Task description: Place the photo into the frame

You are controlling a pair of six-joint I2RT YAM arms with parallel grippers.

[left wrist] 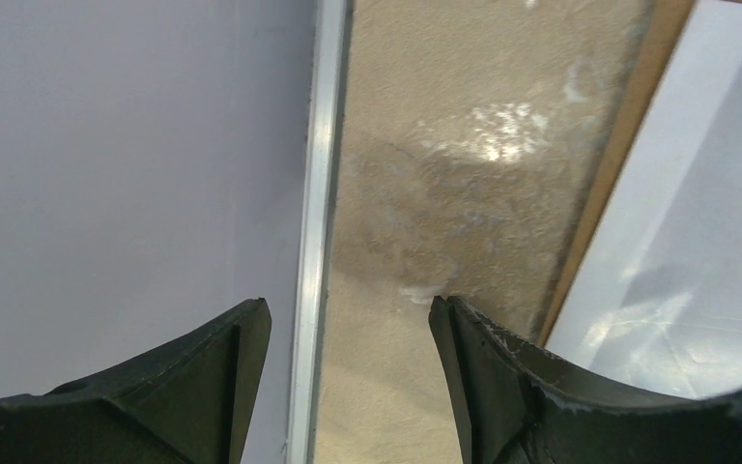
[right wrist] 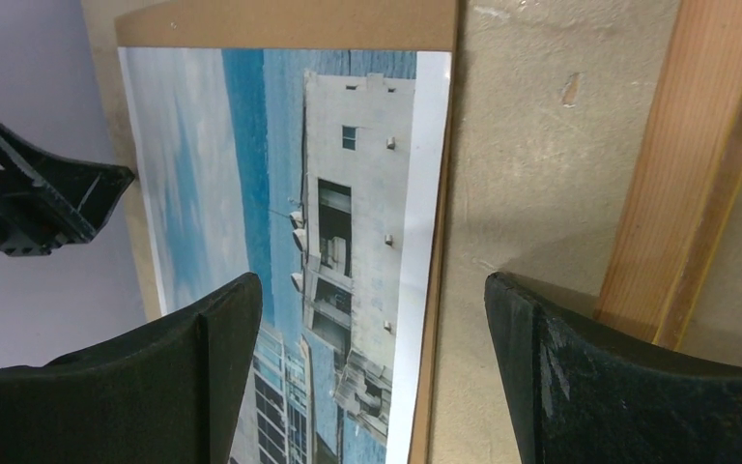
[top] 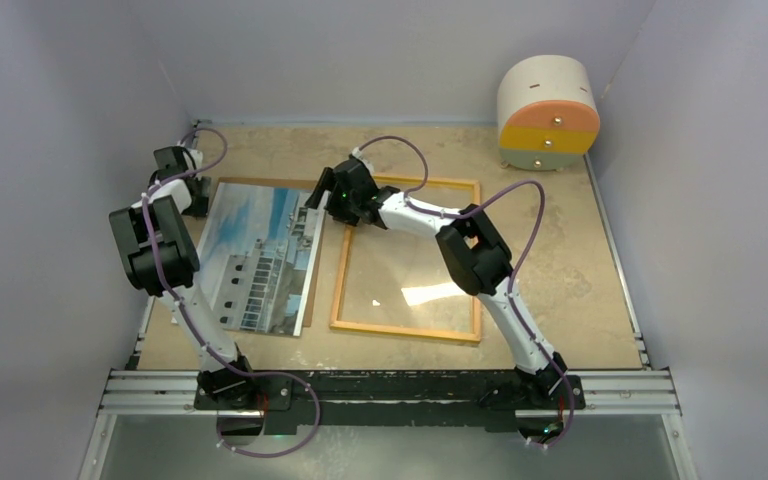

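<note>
The photo (top: 265,255), a white building against blue, lies face up on a brown backing board (top: 312,270) on the left of the table. To its right lies the wooden frame (top: 405,329), empty and flat. My left gripper stands open beyond the photo's left edge, with bare table and the side rail below it. In the right wrist view my right gripper is open above the photo's right border, one finger over the picture. Its other finger (right wrist: 522,319) is over the gap beside the frame's left bar (right wrist: 671,193). Nothing shows between either pair of fingers.
A rounded cabinet (top: 548,112) with coloured drawers stands at the back right. Table surface right of the frame is free. A metal rail (left wrist: 317,193) and grey wall (left wrist: 155,174) stand close beside my left gripper.
</note>
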